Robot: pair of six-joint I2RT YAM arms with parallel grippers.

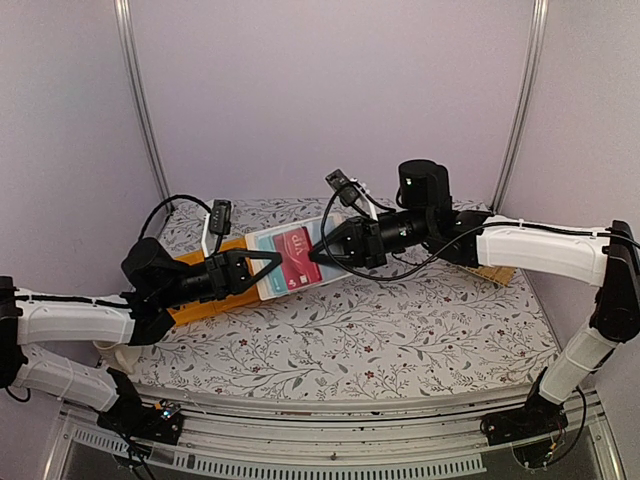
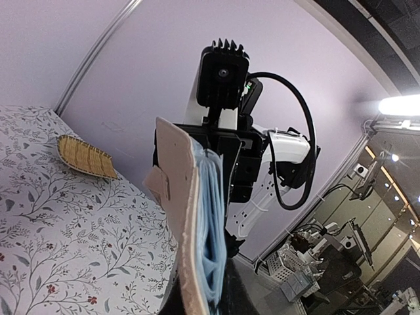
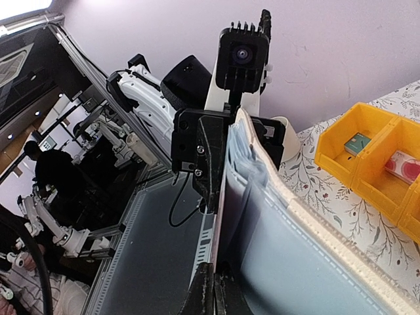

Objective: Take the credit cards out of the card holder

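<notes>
A pale card holder (image 1: 267, 244) with blue inner pockets hangs above the table, spread between my two arms. My left gripper (image 1: 277, 262) is shut on its left side; the left wrist view shows the holder (image 2: 211, 216) edge-on, running down into the fingers. A red card (image 1: 297, 258) marked VIP shows in the holder. Its right side meets my right gripper (image 1: 313, 254). From the right wrist view, the thin card edge (image 3: 219, 236) enters between the right gripper's (image 3: 214, 289) fingertips, which are shut on it. How deep the card sits in its pocket is hidden.
Beneath the holder at left stands an orange bin (image 3: 354, 167) with compartments; one has a small green box (image 3: 356, 144), another a pink-and-white item (image 3: 403, 165). A woven basket lies toward the right. The front middle of the patterned table (image 1: 350, 350) is clear.
</notes>
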